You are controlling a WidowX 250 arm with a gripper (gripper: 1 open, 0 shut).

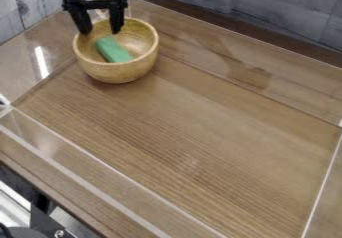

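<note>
A round tan wooden bowl point(118, 70) sits on the wooden table near the back left. Inside it lies a green oblong object point(114, 49), toward the middle. My dark gripper point(100, 24) is over the back rim of the bowl, open, with its fingers at the upper edge of the bowl's interior; nothing shows held between them.
The wooden table point(201, 152) is bare across the middle, front and right. Pale walls meet the table at the left and a dark grey surface borders it at the upper right.
</note>
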